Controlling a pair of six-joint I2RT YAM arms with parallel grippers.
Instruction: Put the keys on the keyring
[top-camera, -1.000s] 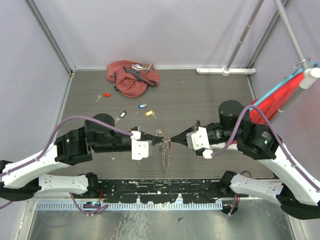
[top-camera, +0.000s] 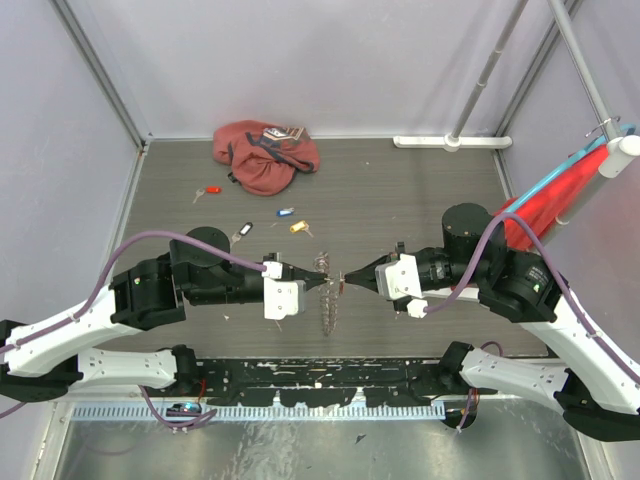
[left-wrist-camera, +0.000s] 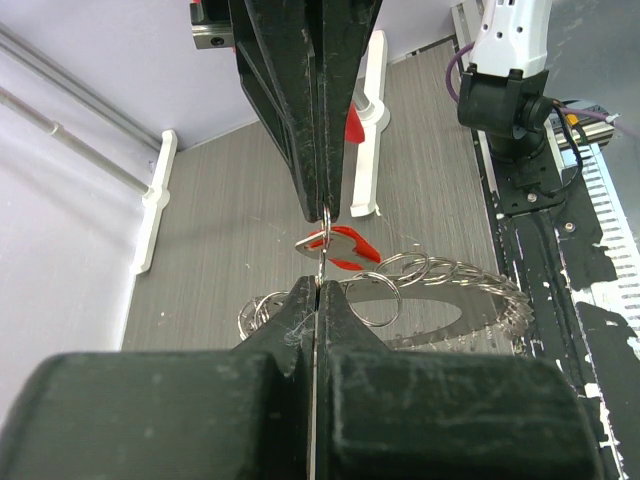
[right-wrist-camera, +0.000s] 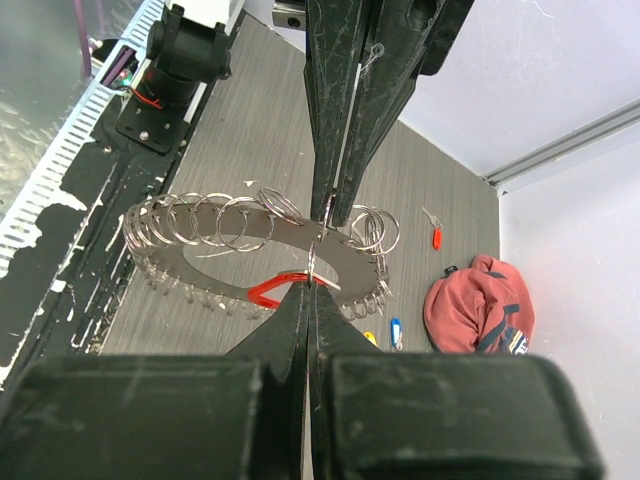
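A metal band carrying several small wire rings hangs upright between my two grippers; this is the keyring, also seen as a loop (right-wrist-camera: 165, 265) in the right wrist view. My left gripper (top-camera: 326, 280) and right gripper (top-camera: 344, 279) face each other tip to tip, both shut. Between their tips a small wire ring (left-wrist-camera: 323, 250) shows nearly edge-on, its wire at both sets of fingertips. A key with a red cover (left-wrist-camera: 352, 246) is close by this ring, and the red part (right-wrist-camera: 272, 290) shows against the band. Whether the key is threaded cannot be told.
On the grey floor lie loose tagged keys: red (top-camera: 213, 190), blue (top-camera: 285, 212), yellow (top-camera: 299, 227) and a dark one (top-camera: 245, 229). A red cloth bag (top-camera: 265, 158) rests at the back. White rails (top-camera: 452, 142) stand at the back right.
The right arm has shifted very slightly to the right over the last second. The hanging band has swung a little, and both grippers remain shut tip to tip.
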